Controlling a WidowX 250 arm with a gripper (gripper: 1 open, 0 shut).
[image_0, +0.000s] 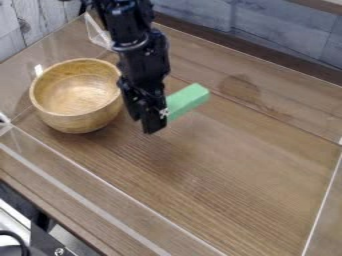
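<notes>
My gripper hangs over the table near the middle of the camera view, shut on a green block, which sticks out to its right, held tilted. A wooden bowl sits to the left of the gripper. The fingertips are partly dark against the table, so their exact hold is hard to see.
The wooden table is clear to the right and in front. A white object stands behind the bowl at the back. Dark cables lie at the lower left edge, off the table.
</notes>
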